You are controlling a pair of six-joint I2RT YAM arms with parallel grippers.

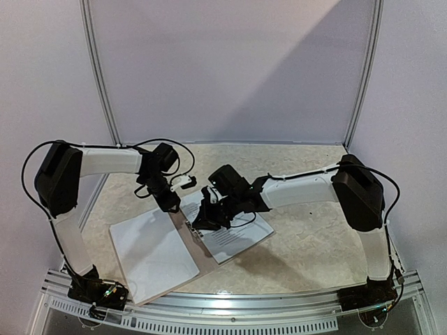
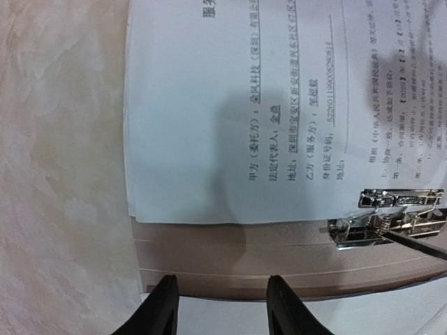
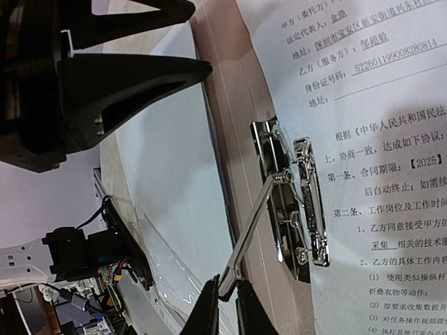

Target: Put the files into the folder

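Note:
An open folder (image 1: 206, 261) lies on the table, its brown spine (image 2: 188, 251) bearing a metal clip (image 3: 292, 209) with a long lever (image 3: 244, 237). Printed sheets (image 2: 188, 112) lie on the right half beside the clip; the left half (image 1: 150, 255) is white and blank. My left gripper is open above the spine near the sheets' edge, nothing between its fingers. My right gripper is at the lever's tip, its fingers close around it; whether they grip it is unclear.
Bare table (image 1: 314, 244) is free at the right and along the back. Both arms reach over the folder from either side.

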